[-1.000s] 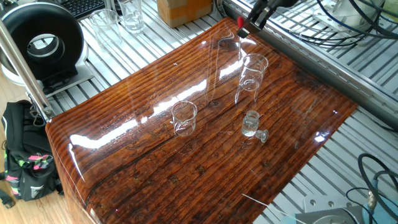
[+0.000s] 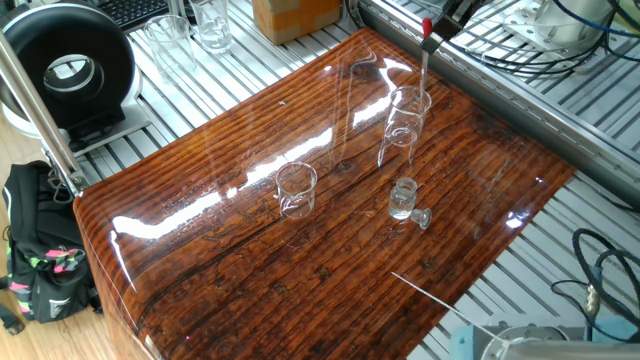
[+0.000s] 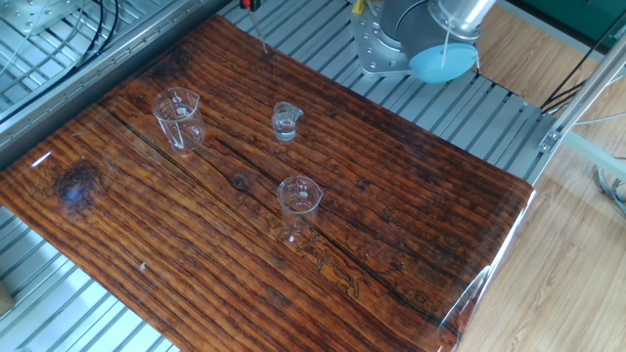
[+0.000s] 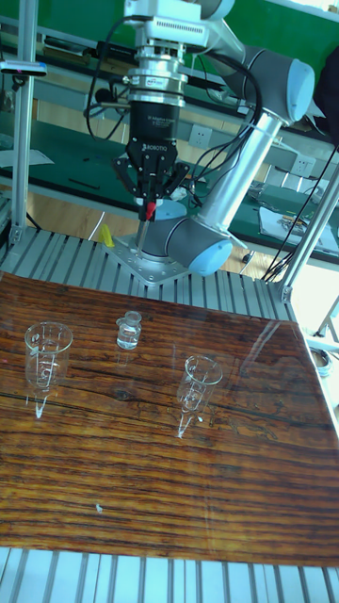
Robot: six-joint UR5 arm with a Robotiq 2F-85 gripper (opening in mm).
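Note:
My gripper [image 4: 151, 201] hangs high beyond the table's robot-side edge, shut on a thin rod-like tool [image 2: 424, 70] with a red top [image 4: 150, 211]. The rod points down; in exterior view 2 its shaft [image 3: 260, 37] shows near the top edge. A small clear bottle [image 2: 402, 203] stands upright on the wooden table, and its glass stopper [image 2: 421, 218] lies beside it. One clear beaker [image 2: 408, 117] stands at one side of the bottle, another beaker [image 3: 298, 200] stands further toward the middle. In exterior view 1 the rod overlaps the first beaker's rim, though exterior view 3 shows it well apart.
The glossy wooden tabletop [image 3: 391, 235] is otherwise clear. Empty glassware [image 2: 170, 45] and a cardboard box [image 2: 295, 18] stand off the table on the slatted surface. The robot's base [image 4: 151, 263] sits behind the table, with cables [image 2: 600, 280] near it.
In exterior view 1 the gripper has moved to the right and slightly up with the red-topped tool. The bottle, stopper and both beakers have stayed put.

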